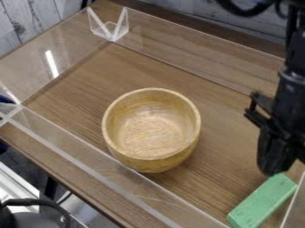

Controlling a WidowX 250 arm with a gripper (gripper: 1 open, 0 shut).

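My black gripper (273,162) hangs at the right edge of the camera view, shut, with nothing visible between its fingers. Just below it, near the front right, a green rectangular block (261,201) lies on the wooden table, apart from the gripper.
A round tan bowl (152,129) sits in the middle of the table (95,67). Clear plastic walls edge the table, with a clear bracket (109,26) at the back left. Black cables lie at the front left corner. The back of the table is clear.
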